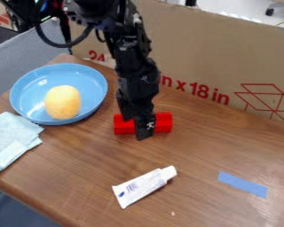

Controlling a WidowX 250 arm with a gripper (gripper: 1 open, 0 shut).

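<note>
My black gripper (144, 123) is lowered onto a red cylinder (123, 126) on the wooden table, open, its fingers around the cylinder's middle and partly hiding it. To the left, a blue plate (35, 82) holds a yellow rounded object (63, 102). A white tube (142, 184) lies toward the front.
A pale cloth (7, 142) lies at the left edge, a blue strip (243, 185) at the right. A cardboard wall (216, 44) stands behind. The table's middle right is clear.
</note>
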